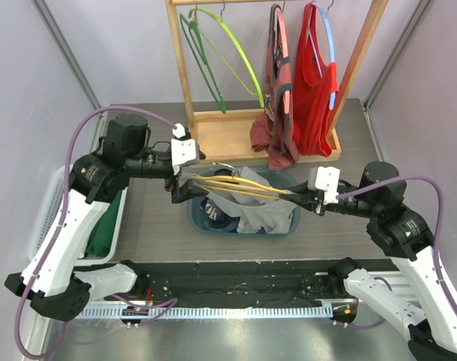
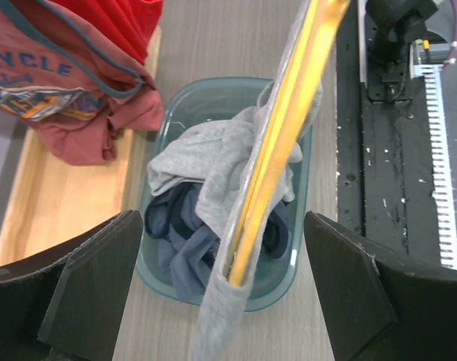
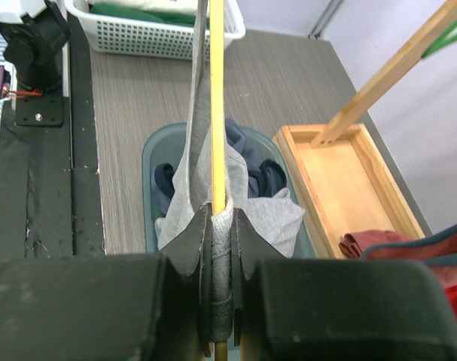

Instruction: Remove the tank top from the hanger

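Note:
Between my two arms a yellow hanger [image 1: 247, 184] is held over the bin, its far tip pointing at the left arm. A grey tank top [image 1: 267, 214] hangs from it, drooping into the bin. In the left wrist view, grey fabric [image 2: 219, 316] covers the near tip of the hanger [image 2: 269, 173]. My left gripper is open, with that tip between its spread fingers and touching neither. My right gripper is shut on the other end of the hanger [image 3: 217, 113], where grey fabric [image 3: 221, 286] wraps it.
Below is a blue-grey bin [image 1: 194, 218] with dark blue clothing [image 1: 217, 214] inside. Behind it stands a wooden rack [image 1: 181, 68] with green hangers [image 1: 236, 45], a reddish garment [image 1: 277, 98] and a red top [image 1: 315, 98]. A white basket [image 1: 53, 203] is at the left.

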